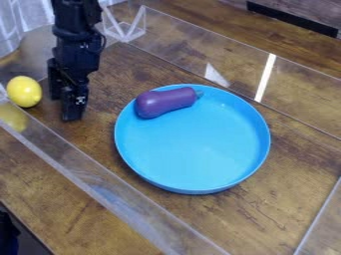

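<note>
My black gripper is low at the upper left of the camera view, open, just right of a yellow lemon-like object on the wooden surface. A purple eggplant lies in the upper-left part of a round blue plate, to the right of my gripper and apart from it.
Clear rails or walls border the wooden work surface. There is bare wood between my gripper and the plate, and around the plate's lower and right sides.
</note>
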